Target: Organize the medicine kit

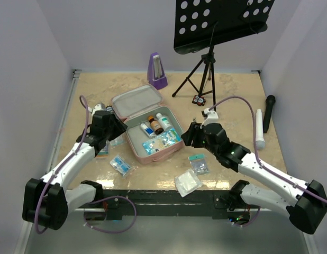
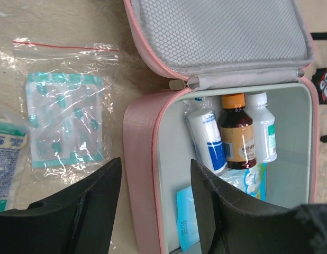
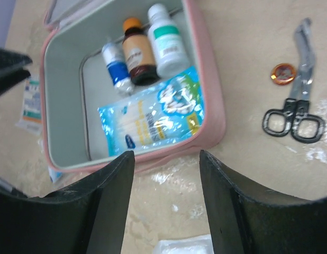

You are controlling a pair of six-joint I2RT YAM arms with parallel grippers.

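Observation:
The pink kit case (image 1: pixel 163 157) stands with its lid (image 1: pixel 136 100) folded back. Inside lie a brown bottle with an orange cap (image 2: pixel 236 132), a white bottle (image 3: pixel 167 41), a white and blue tube (image 2: pixel 207 138) and a blue packet of wipes (image 3: pixel 155 108). By the case's left side hovers my left gripper, open and empty. Off the right front corner is my right gripper, its fingers apart with nothing between them. Clear bags lie outside: one with teal-edged strips (image 2: pixel 65 116), a blue pack (image 1: pixel 120 165), a grey bag (image 1: pixel 199 164) and a white pack (image 1: pixel 188 182).
Scissors (image 3: pixel 300 90) and a small round item (image 3: pixel 283 74) lie right of the case. A music stand (image 1: pixel 207 66) and purple metronome (image 1: pixel 157 73) stand at the back. A black microphone (image 1: pixel 269 113) and white cylinder (image 1: pixel 259 129) lie far right.

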